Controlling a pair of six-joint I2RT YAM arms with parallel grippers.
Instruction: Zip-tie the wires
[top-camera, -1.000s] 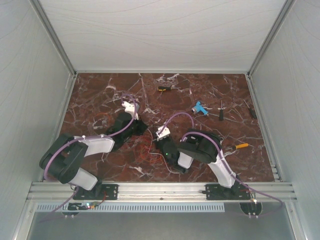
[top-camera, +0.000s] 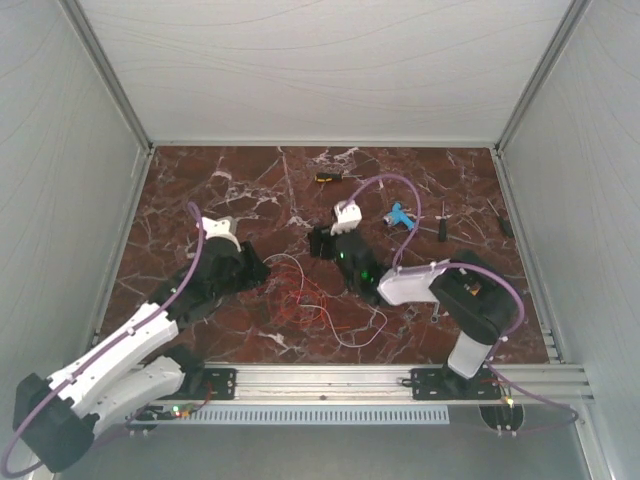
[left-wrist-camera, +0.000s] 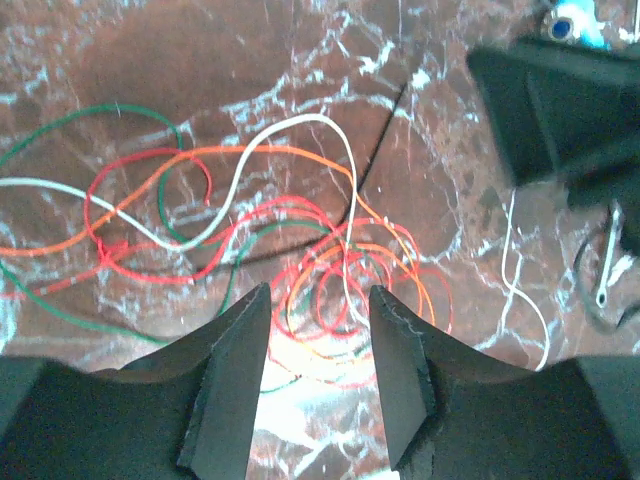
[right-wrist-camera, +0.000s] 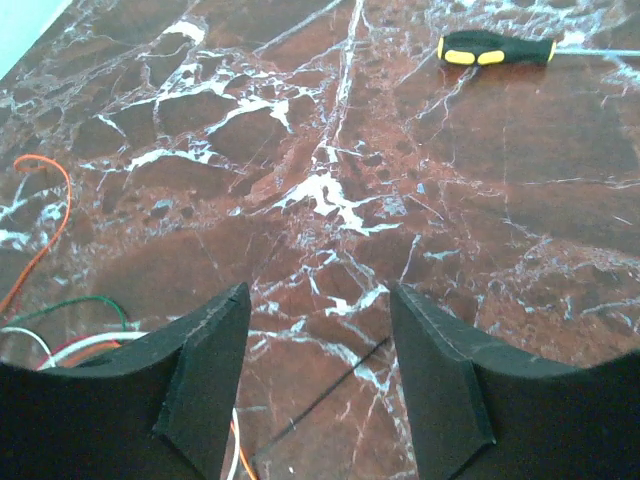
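Note:
Loose red, orange, white and green wires (top-camera: 297, 300) lie in loops on the marbled table. In the left wrist view, the red wire (left-wrist-camera: 150, 277) and white wire (left-wrist-camera: 245, 165) run to the left out of view from the coil. A thin black zip tie lies flat, crossing the wire bundle; its far end (right-wrist-camera: 325, 397) shows in the right wrist view. My left gripper is open over the coil, wires visible beyond its gap. Above bare tabletop, my right gripper is open and empty, near the tie's end.
A yellow-and-black screwdriver (right-wrist-camera: 495, 48) lies at the back. A blue tool (top-camera: 400, 216) and a dark-handled screwdriver (top-camera: 442, 228) lie to the right. The back-left tabletop is clear. In the left wrist view, the right arm (left-wrist-camera: 550, 120) reaches in at the upper right.
My left gripper has drawn back left and slightly toward the front. My right gripper has moved toward the back of the table, uncovering more white wire.

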